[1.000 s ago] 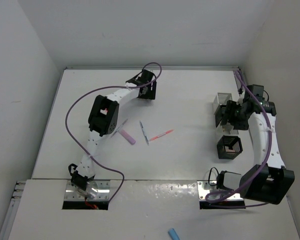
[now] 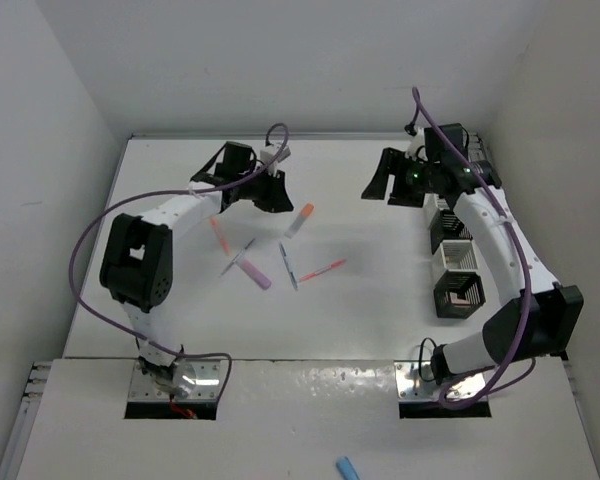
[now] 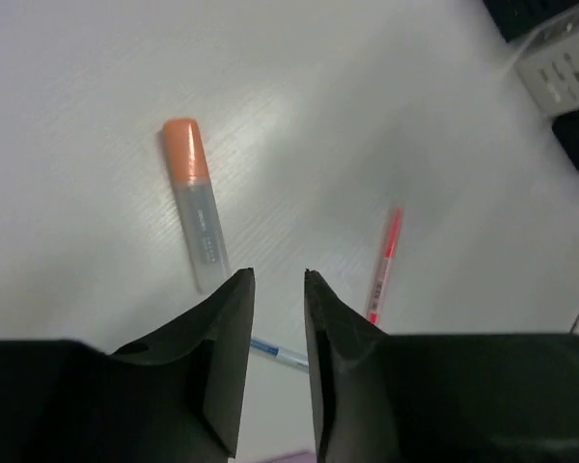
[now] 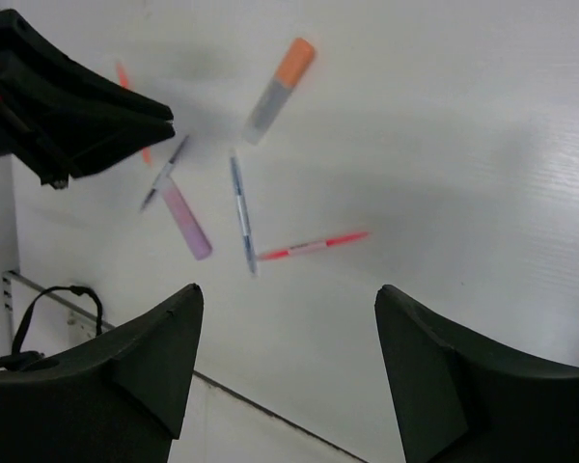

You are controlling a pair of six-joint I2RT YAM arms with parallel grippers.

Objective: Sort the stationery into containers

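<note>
On the white table lie an orange-capped marker (image 3: pixel 195 204), a red pen (image 4: pixel 314 245), a blue pen (image 4: pixel 242 212), a purple marker (image 4: pixel 186 217), a grey pen (image 4: pixel 165 172) and an orange pen (image 2: pixel 218 233). My left gripper (image 2: pixel 276 200) hangs just left of the orange-capped marker; its fingers are a little apart with nothing visible between them. My right gripper (image 2: pixel 388 178) is over the table's right half, its fingers part open and empty.
Black and white wire containers (image 2: pixel 453 259) stand in a row along the right side, partly under the right arm. The table's centre front is clear. A blue object (image 2: pixel 346 468) lies beyond the table at the bottom.
My left gripper has moved up and toward the front, letting go of the orange-capped marker. My right gripper has moved left and back, away from the containers.
</note>
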